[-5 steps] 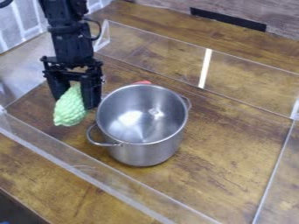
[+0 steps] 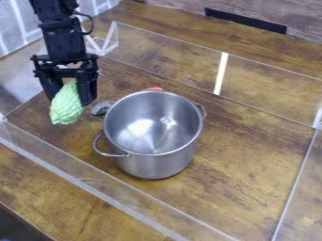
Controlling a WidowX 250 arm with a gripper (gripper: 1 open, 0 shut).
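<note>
The black robot arm comes down from the upper left, its gripper (image 2: 66, 89) low over the wooden table. A light green, textured object (image 2: 67, 107) is at the gripper's tips, just left of a large steel pot (image 2: 151, 136) with side handles. The fingers are partly hidden by their own housing and the green object, so their grip on it is unclear. A small metallic item (image 2: 102, 108) lies between the green object and the pot, with a small red item (image 2: 152, 89) behind the pot.
Clear plastic barriers (image 2: 298, 188) border the work area at left, back and right. The wooden table (image 2: 239, 179) is bare to the right of the pot and in the front left.
The gripper and green object have shifted left and slightly up, away from the pot, uncovering more of the small metallic item. The pot has not moved.
</note>
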